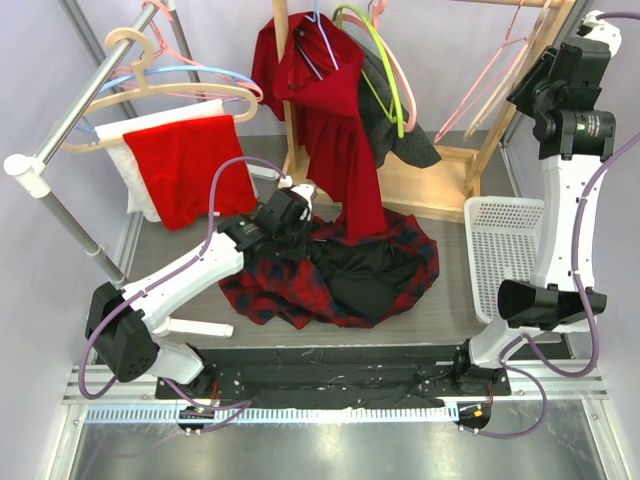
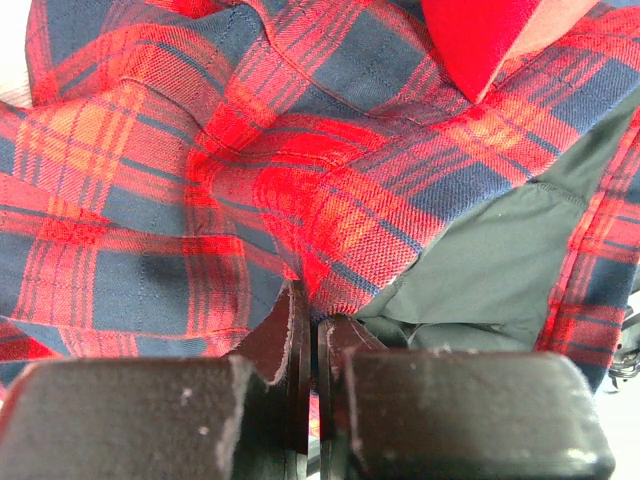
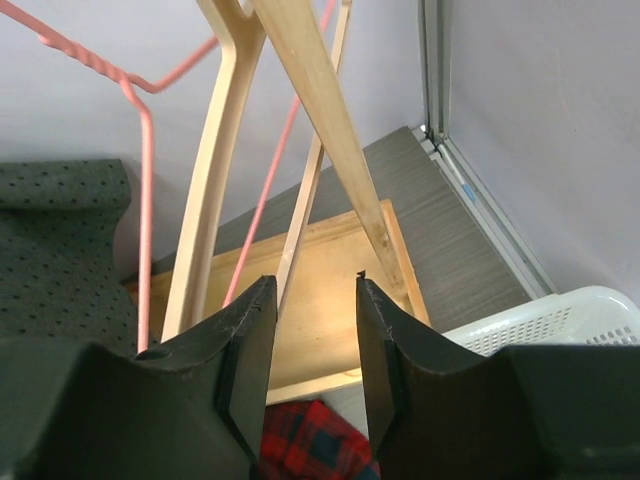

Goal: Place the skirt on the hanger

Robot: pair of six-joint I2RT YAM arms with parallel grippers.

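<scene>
The red-and-navy plaid skirt (image 1: 390, 290) with black lining (image 2: 480, 270) lies crumpled on the floor. My left gripper is shut on a fold of it. My right gripper is high at the upper right, beside a wooden hanger (image 3: 205, 220) and a pink hanger (image 3: 145, 210) on the wooden rack (image 3: 335, 120). Its fingertips stand apart; a thin wooden bar runs behind one finger, and whether it is gripped is unclear.
A red garment (image 1: 340, 150) and grey garment (image 1: 410, 145) hang at the centre back. A metal rail (image 1: 80, 110) with red and white cloths stands left. A white basket (image 1: 500, 260) sits right, below my right arm.
</scene>
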